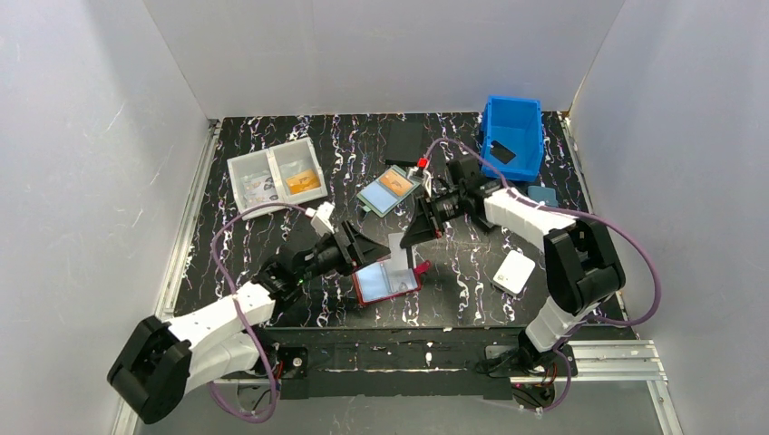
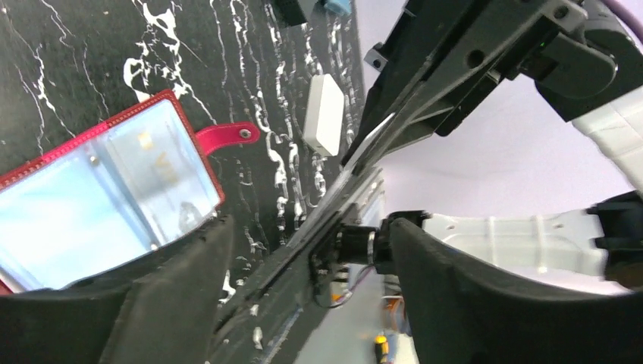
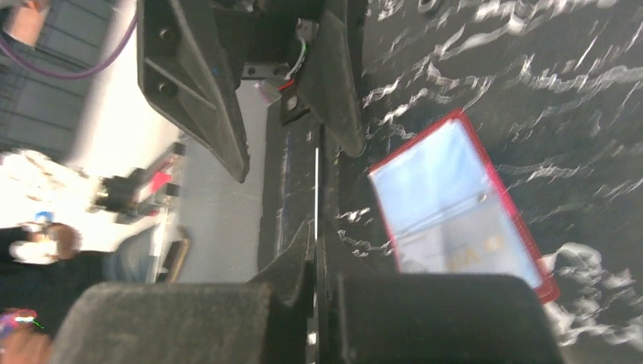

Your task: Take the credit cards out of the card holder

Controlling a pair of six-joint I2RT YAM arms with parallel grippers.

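The red-edged card holder (image 1: 372, 283) lies open on the marble table, clear sleeves upward, its red strap (image 2: 227, 134) pointing right. A white card with a dark stripe (image 1: 399, 254) is held above it by my right gripper (image 1: 408, 243), which is shut on it; in the right wrist view the card appears edge-on. My left gripper (image 1: 363, 256) is just left of the card, its fingers apart, with nothing visibly between them in the left wrist view.
A grey-green holder (image 1: 376, 194) and black case (image 1: 404, 140) lie behind. A divided white box (image 1: 256, 168) is back left, a blue bin (image 1: 521, 118) back right, a white box (image 1: 514, 272) at right.
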